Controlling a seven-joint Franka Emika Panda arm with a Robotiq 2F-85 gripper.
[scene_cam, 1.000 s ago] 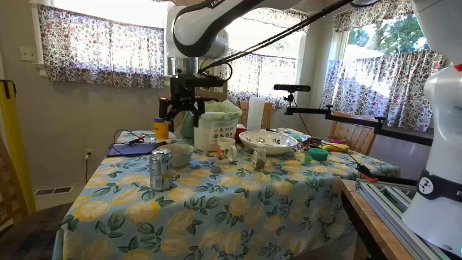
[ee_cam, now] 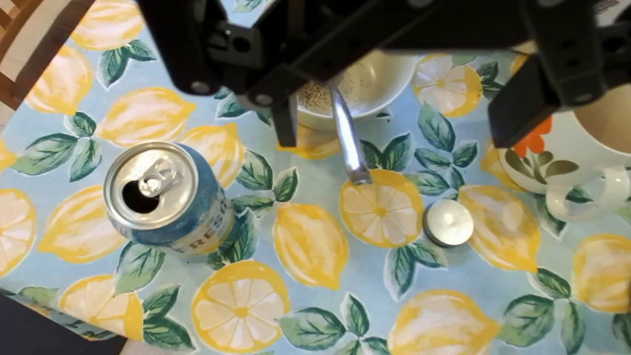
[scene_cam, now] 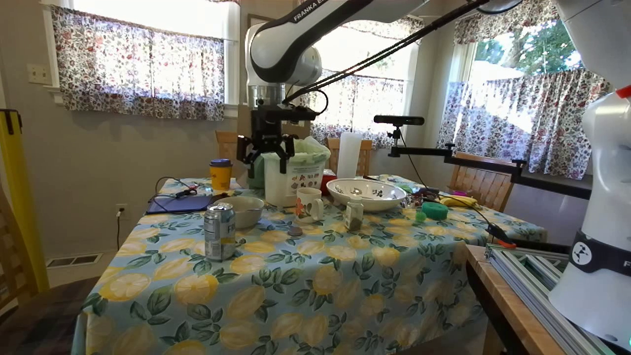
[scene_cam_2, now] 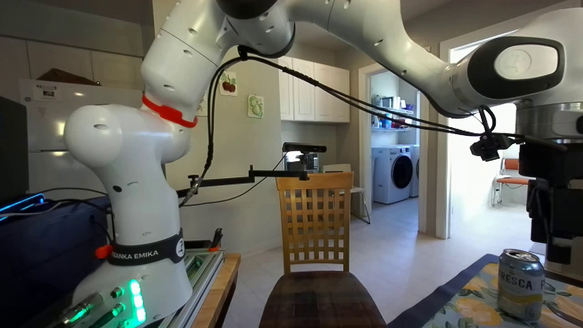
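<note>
High over the table, my gripper is open, its fingers pointing down and nothing between them. In the wrist view a spoon handle rises from a pale bowl, which holds some dark specks and is partly hidden by the gripper. An opened Fresca can stands upright left of the fingers. The small round silver-topped piece lies on the cloth, with a flowered mug at the right edge of that view. All of these sit below the gripper, apart from it.
A lined white bin, a large white bowl and a small shaker bottle stand farther along the table. Behind are a yellow cup and a blue mat. The tablecloth's front is clear.
In exterior view 1 my gripper has moved to the right and slightly down, staying open. The objects on the table look unmoved.
</note>
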